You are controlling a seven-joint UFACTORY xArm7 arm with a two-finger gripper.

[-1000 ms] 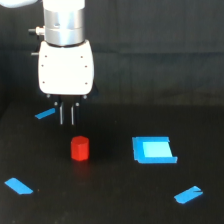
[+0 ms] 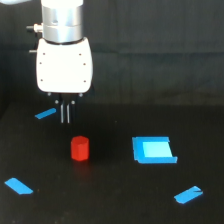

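Observation:
A red cylinder (image 2: 80, 149) stands upright on the dark table, left of the middle. My gripper (image 2: 66, 112) hangs from the white arm above and slightly left of it in the picture, pointing straight down. Its two thin fingers stand a small gap apart, with nothing visible between them. Fingertips and cylinder do not touch in the picture. How far apart they are in depth is hard to tell. To the right lies a blue square (image 2: 139, 142) with a pale, light-blue middle (image 2: 157, 149).
Blue tape strips lie on the table: one at the front left (image 2: 18, 186), one at the front right (image 2: 188, 195) and one at the back left (image 2: 45, 114). Bare table separates the cylinder from the blue square. A dark curtain (image 2: 150, 60) closes off the back.
The gap between my fingers looks narrower than before. The arm has shifted very slightly left and up in the picture. Cylinder and blue square have not moved.

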